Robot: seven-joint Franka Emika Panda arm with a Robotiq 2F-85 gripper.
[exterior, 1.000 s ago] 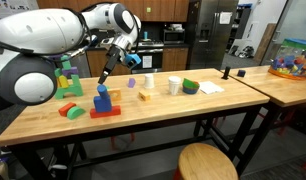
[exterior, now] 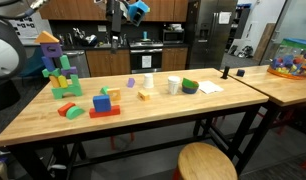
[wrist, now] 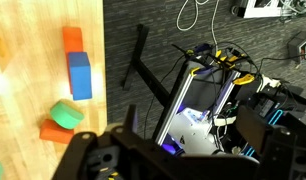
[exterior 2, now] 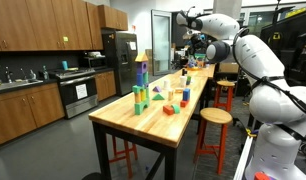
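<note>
High over the table, my gripper (exterior: 115,42) hangs open with nothing between its fingers. Below it on the wooden table (exterior: 173,115), a blue block (exterior: 114,97) sits at a red block (exterior: 105,113) near the front edge. The wrist view shows the blue block (wrist: 80,75) overlapping one end of the red block (wrist: 73,40). A green block (wrist: 66,114) and an orange-red piece (wrist: 56,131) lie close by. At the table's left end stands a tower of green blocks (exterior: 65,86) with a purple piece and an orange roof-shaped piece (exterior: 48,38) on top.
Farther right are a yellow block (exterior: 145,95), white cups (exterior: 173,85), a green bowl (exterior: 190,86) and white paper (exterior: 210,87). A wooden stool (exterior: 206,161) stands in front. The table's front middle is clear.
My gripper has risen from close above the blocks to well above the table. The blue and red blocks stay on the table.
</note>
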